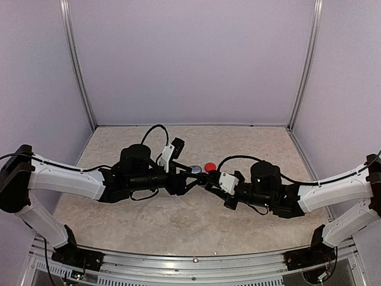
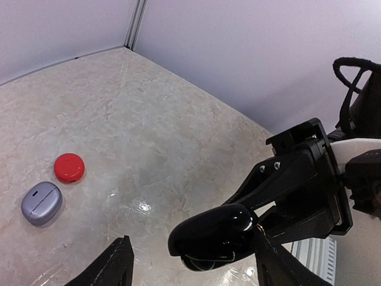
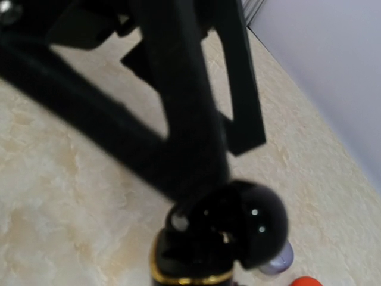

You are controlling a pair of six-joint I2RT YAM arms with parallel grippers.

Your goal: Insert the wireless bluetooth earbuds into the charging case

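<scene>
The glossy black charging case is held in my right gripper, which is shut on it; the right wrist view shows its rounded lid and a gold-edged lower part. My left gripper has its fingers either side of the case in the left wrist view, part open, with space between its fingertips and the case on the left. Whether earbuds are inside the case cannot be seen.
A lilac oval case and a red round case lie on the marble-patterned table behind the grippers. The front and back of the table are clear; walls enclose the sides and back.
</scene>
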